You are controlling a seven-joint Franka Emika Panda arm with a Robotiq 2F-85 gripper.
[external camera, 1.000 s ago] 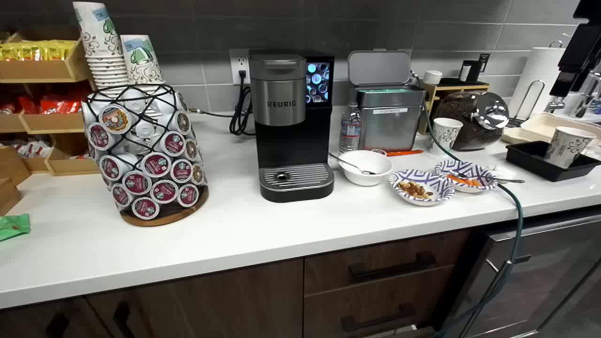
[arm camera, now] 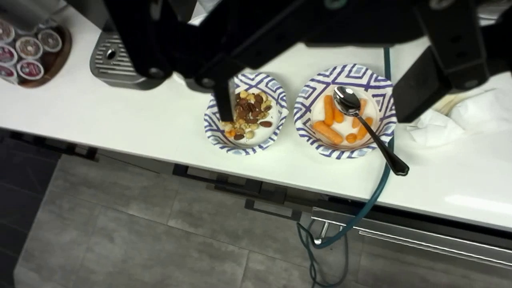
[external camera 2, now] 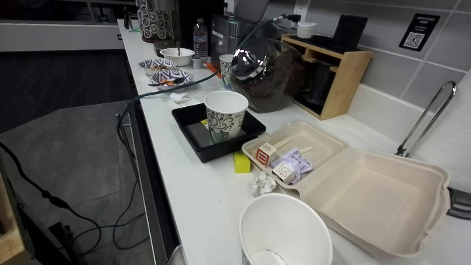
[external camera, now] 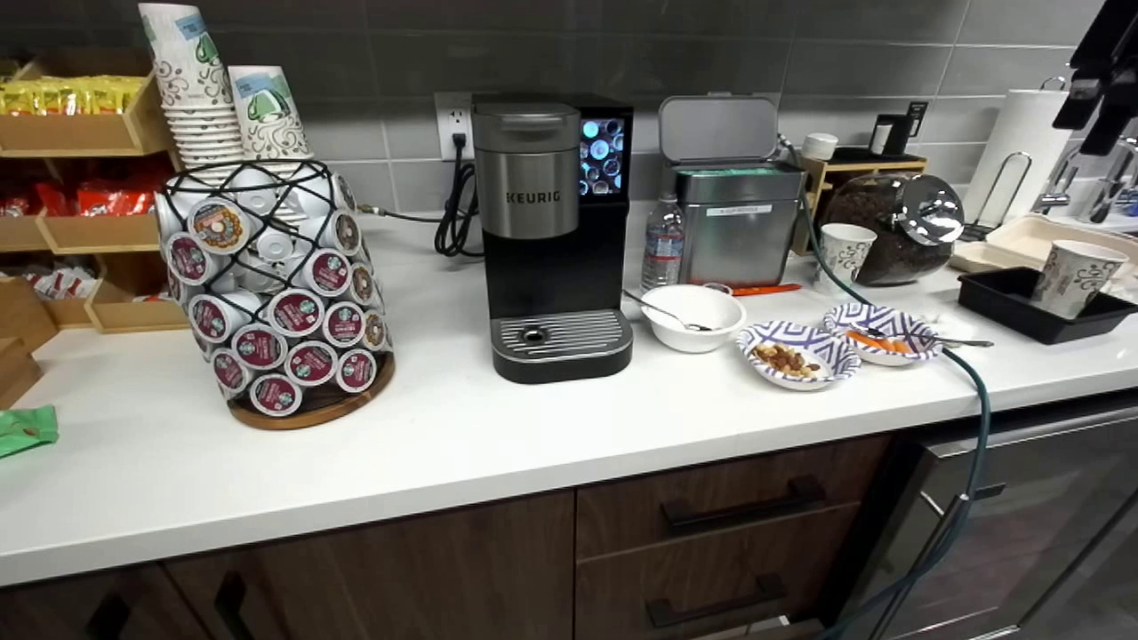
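In the wrist view my gripper stands open, its two dark fingers point(arm camera: 224, 98) wide apart with nothing between them. Below it on the counter is a patterned bowl of carrots point(arm camera: 329, 132), with a spoon point(arm camera: 377, 137) lying across it. The left finger overlaps the view of a second patterned bowl, holding nuts point(arm camera: 252, 108). Exterior view 1 shows the gripper point(external camera: 1090, 123) high at the upper right, well clear of the counter. Exterior view 2 shows both bowls at the far end, without the gripper.
A green hose point(external camera: 976, 384) runs beside the carrot bowl and over the counter edge. A white bowl with a spoon point(external camera: 695, 320) and a coffee maker point(external camera: 555, 245) stand leftward. A black tray point(external camera 2: 190, 137) holds a paper cup point(external camera 2: 225, 117); an open takeout box point(external camera 2: 375, 194) lies nearby.
The gripper has risen a little at the upper right of exterior view 1, and its fingers now show apart there. The things on the counter look unmoved.
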